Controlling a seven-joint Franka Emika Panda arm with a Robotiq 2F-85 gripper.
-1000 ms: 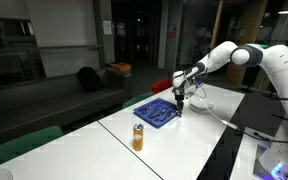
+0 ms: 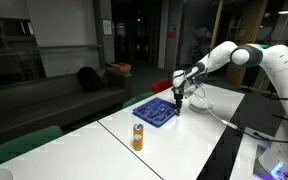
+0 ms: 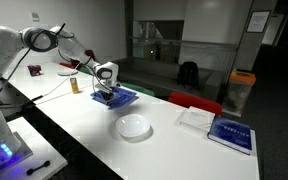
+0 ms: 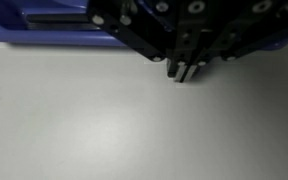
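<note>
My gripper is shut, its two fingertips together, and nothing shows between them in the wrist view. It points down close above the white table, just beside the edge of the blue tray (image 4: 54, 38). In exterior view 1 the gripper (image 2: 178, 106) hangs at the right side of the blue tray (image 2: 152, 112), which holds dark items too small to name. Seen in exterior view 2, the arm partly covers the blue tray (image 3: 124, 97).
A white bowl (image 3: 133, 126) stands on the table near the tray. An orange container (image 2: 138, 137) stands upright apart from it. A blue book (image 3: 231, 133) and a white book (image 3: 195, 119) lie far off. Much of the white table (image 2: 79, 150) is clear.
</note>
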